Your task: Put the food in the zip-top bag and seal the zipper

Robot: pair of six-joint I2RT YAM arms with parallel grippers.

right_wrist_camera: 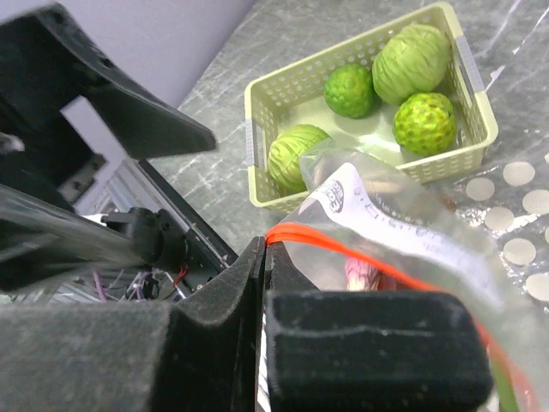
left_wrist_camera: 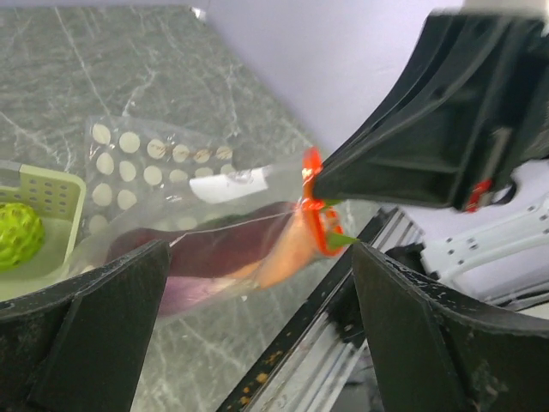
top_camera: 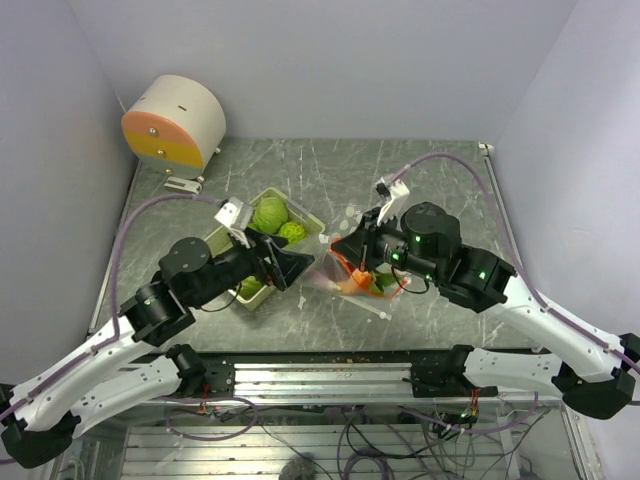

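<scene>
The clear zip top bag [left_wrist_camera: 232, 199] with an orange rim lies on its side, mouth toward the right. A dark reddish-purple item [left_wrist_camera: 197, 249] and an orange one [left_wrist_camera: 286, 251] show inside it; some green shows near the mouth. In the right wrist view, my right gripper is shut, with the bag's orange rim [right_wrist_camera: 317, 239] pinched at its fingertips. My left gripper [top_camera: 295, 262] stands open to the left of the bag, holding nothing. The bag shows between its spread fingers in the left wrist view, apart from them.
A pale green basket [right_wrist_camera: 296, 73] with several green vegetables, among them a cabbage [right_wrist_camera: 413, 64], stands left of the bag. A clear dotted sheet [left_wrist_camera: 150, 154] lies behind the bag. The cream, orange and yellow box [top_camera: 175, 120] sits at the back left. The table's back right is clear.
</scene>
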